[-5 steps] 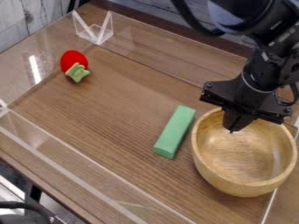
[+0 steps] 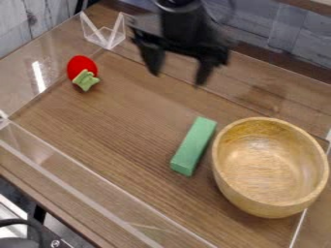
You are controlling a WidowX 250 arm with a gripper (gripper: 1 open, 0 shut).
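My gripper is high over the back middle of the table, blurred, with its two dark sides spread open. A green block lies in the middle right, just left of a tan bowl. A red object with a small green part lies at the upper left. Beneath the gripper is bare wooden table.
A clear plastic piece stands at the back left. The centre and left front of the table are clear. A dark round shape sits at the lower left edge.
My gripper has moved up and to the left, away from above the bowl. The bowl now shows empty of it; the green block appears unmoved.
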